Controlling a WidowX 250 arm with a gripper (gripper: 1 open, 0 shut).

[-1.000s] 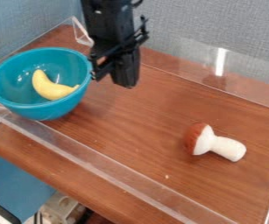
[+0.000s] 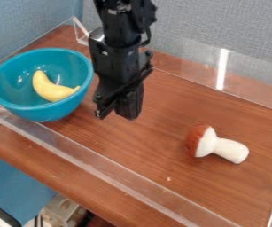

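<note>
The black gripper hangs over the wooden table, just right of a teal bowl that holds a yellow banana. Its fingers point down; how far apart they stand is hard to make out. A toy mushroom with a red-brown cap and white stem lies on its side at the right.
A clear rail runs along the front edge, with another along the back by the grey padded wall. The middle of the table is bare.
The gripper came lower. The bowl, banana and mushroom look unmoved.
</note>
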